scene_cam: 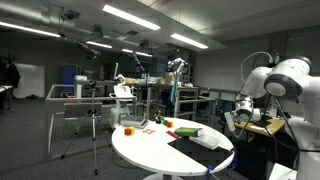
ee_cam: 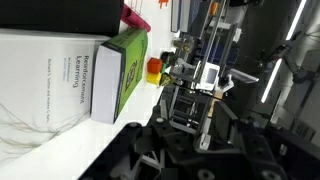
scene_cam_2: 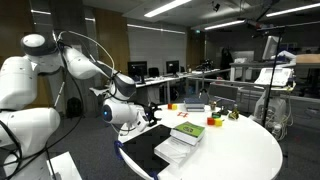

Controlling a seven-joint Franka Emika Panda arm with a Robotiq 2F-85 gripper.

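Observation:
My gripper (scene_cam_2: pixel 150 112) is dark and hangs beside the table's arm-side edge in exterior view 2, clear of the books. In the wrist view its blurred dark fingers fill the lower right; whether they grip anything is not readable. A green book (scene_cam_2: pixel 187 130) lies on the far part of a thick white book (scene_cam_2: pixel 176 150). From the wrist view, the white book's front cover reads "Reinforcement Learning", and the green book (ee_cam: pixel 120 72) stands out beyond it.
A black mat (scene_cam_2: pixel 147 145) lies on the round white table (scene_cam_2: pixel 245 155), beside the books. Small coloured blocks (scene_cam_2: pixel 214 122) sit farther back. Much of the table toward the camera stand (scene_cam: pixel 94 110) is bare.

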